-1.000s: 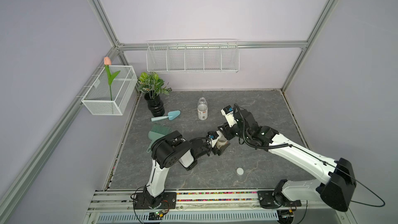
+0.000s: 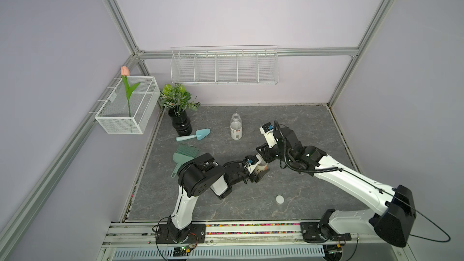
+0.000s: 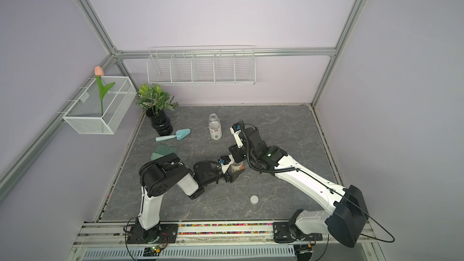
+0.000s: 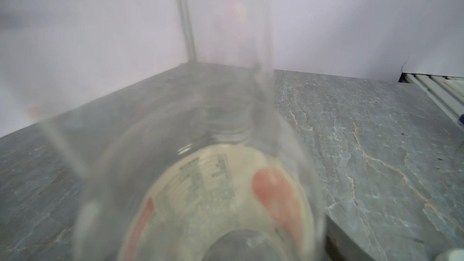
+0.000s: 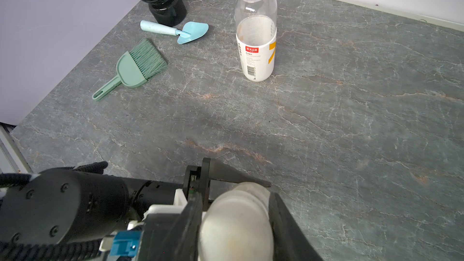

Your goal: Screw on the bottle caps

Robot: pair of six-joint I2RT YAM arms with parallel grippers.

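A clear bottle [image 2: 261, 167] with a pale, red-marked label fills much of the left wrist view, blurred and very close. My left gripper [image 2: 257, 173] is around this bottle's body. In the right wrist view one dark left finger [image 5: 236, 174] runs along it, but whether the fingers grip it is unclear. My right gripper is shut on a white cap [image 5: 235, 234] at the bottle's top; the cap hides how it sits on the neck. A second bottle [image 5: 256, 48], uncapped, stands upright farther back. A loose white cap [image 2: 279, 199] lies flat near the front.
Behind on the left are a green brush [image 5: 133, 67], a blue trowel [image 5: 178, 31] and a black vase [image 2: 179, 121] with a plant. White wire baskets [image 2: 224, 66] hang on the wall. The table's right side is clear apart from the right arm.
Both grippers and the bottle between them have shifted slightly to the right in the top left view. The standing bottle and loose cap have stayed put.
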